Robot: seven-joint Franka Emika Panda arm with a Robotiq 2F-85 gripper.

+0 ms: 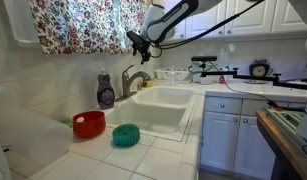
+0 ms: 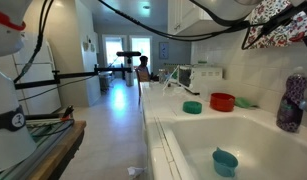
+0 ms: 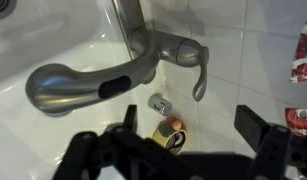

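My gripper hangs high over the far side of the sink, above the faucet and in front of the patterned curtain. From the wrist, the fingers of the gripper stand wide apart with nothing between them. Below lies the grey metal faucet, its spout reaching over the white sink and its lever pointing toward the wall. A small yellowish-rimmed container shows beneath the gap, beside a short chrome piece. A teal cup rests inside the sink.
On the near counter stand a red bowl and a green round object. A dark purple bottle is by the wall left of the faucet. Farther back is a dish rack. The curtain hangs close to the arm.
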